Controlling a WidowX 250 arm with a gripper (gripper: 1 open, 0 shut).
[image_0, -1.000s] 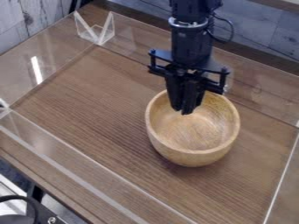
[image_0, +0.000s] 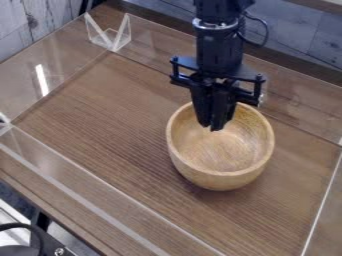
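A wide beige bowl (image_0: 227, 155) sits on the wooden table (image_0: 94, 140), right of centre. My black gripper (image_0: 214, 120) hangs over the bowl's back part, its fingertips pointing down at or just inside the opening. The bowl looks empty where visible. Whether the fingers are open or shut is hard to tell from this view.
The table's left and front parts are mostly clear. A clear plastic stand sits at the back left near the table's edge. Dark cables lie at the bottom left corner.
My gripper has shifted very slightly; the bowl stays in place.
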